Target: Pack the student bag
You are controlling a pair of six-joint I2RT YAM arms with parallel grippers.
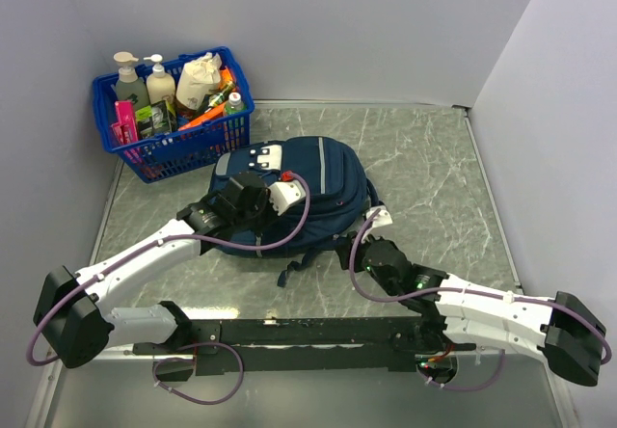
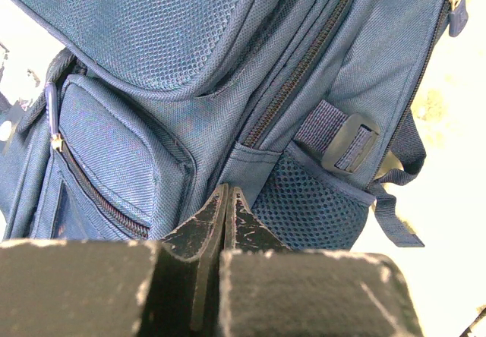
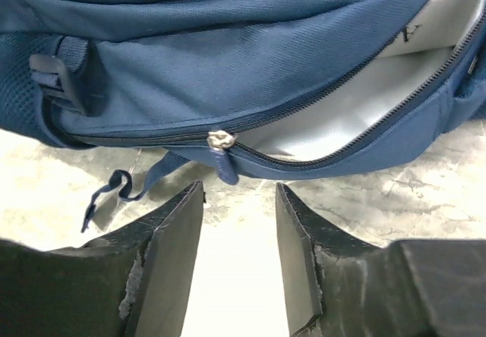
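Observation:
A navy backpack (image 1: 318, 168) lies on the grey marble surface. My left gripper rests shut on the bag's fabric beside a mesh pocket (image 2: 304, 208), with nothing visible between its fingertips. My right gripper stands part open at the bag's near right, just short of a zipper pull (image 3: 225, 159), with nothing between its fingers. Above that pull the zipper is partly open, showing the pale lining (image 3: 342, 109). A loose strap (image 3: 129, 185) hangs out from the bag.
A blue basket (image 1: 183, 144) packed with bottles, packets and other items stands at the back left, against the bag. The marble surface (image 1: 443, 187) is clear to the right. Walls border the back and sides.

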